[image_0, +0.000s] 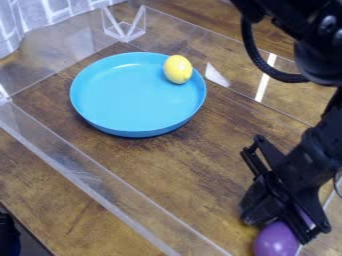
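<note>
My black gripper (275, 208) is low at the right edge, reaching down over a purple rounded object (275, 240) at the bottom right. Its fingers are partly over that object, and whether they close on it cannot be made out. A blue plate (131, 95) lies at the upper left, and a yellow egg-shaped object (178, 69) sits at its right rim.
The wooden surface (167, 170) is clear in the middle. Clear plastic walls (80, 170) run along the left and bottom. A black cable loops at the top right beside the arm.
</note>
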